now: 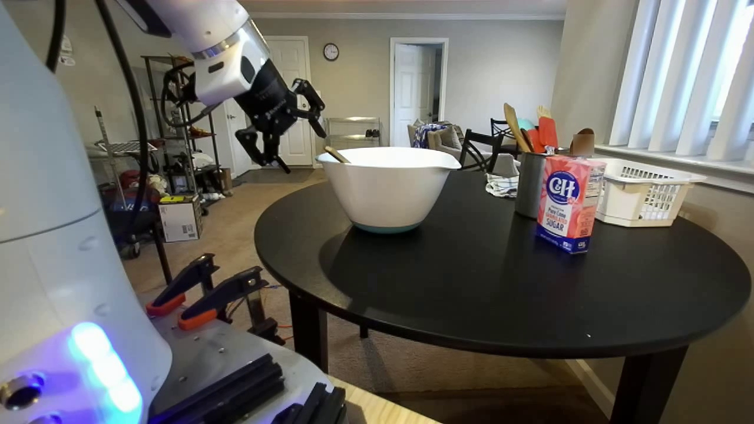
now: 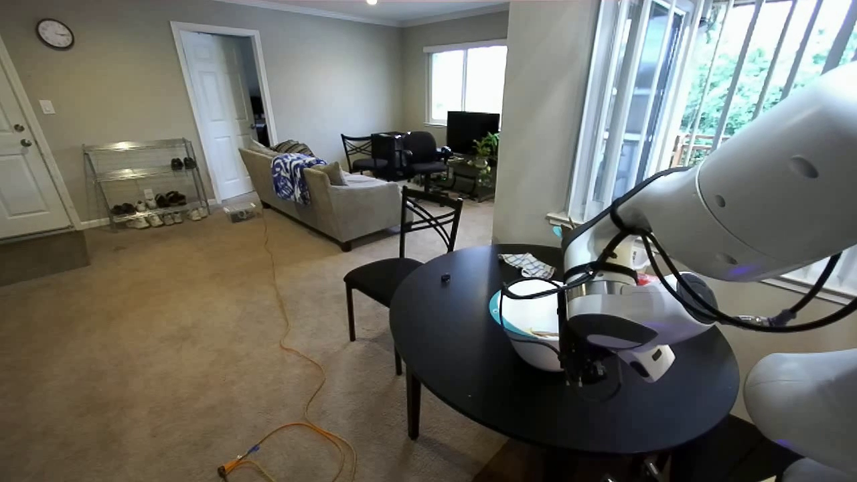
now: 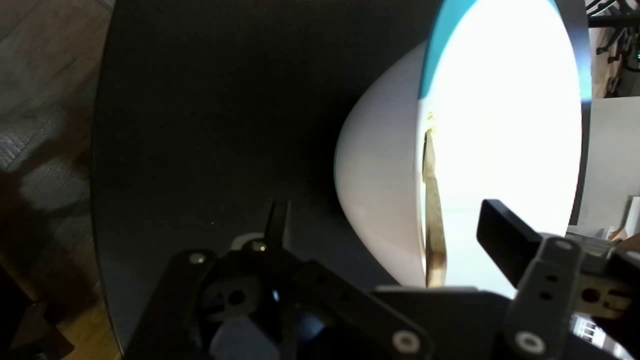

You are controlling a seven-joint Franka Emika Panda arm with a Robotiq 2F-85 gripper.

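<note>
A white mixing bowl (image 1: 389, 187) with a teal base stands upright on the round black table. Leaning against its rim is a wooden utensil (image 3: 435, 234), whose handle end rises over the edge; its lower end reaches into the bowl. My gripper (image 1: 300, 145) is open, up and to the left of the bowl in exterior view 1, its fingers spread wide with nothing between them. From the wrist, the handle appears in the gap between the two fingers, apart from both. The bowl's inside is washed out by glare.
On the black table (image 1: 495, 297) stand a pink sugar carton (image 1: 565, 205), a metal utensil holder (image 1: 528, 185) and a white plastic basket (image 1: 640, 194). A checked cloth (image 2: 527, 265) lies toward the far edge. The table's front is clear.
</note>
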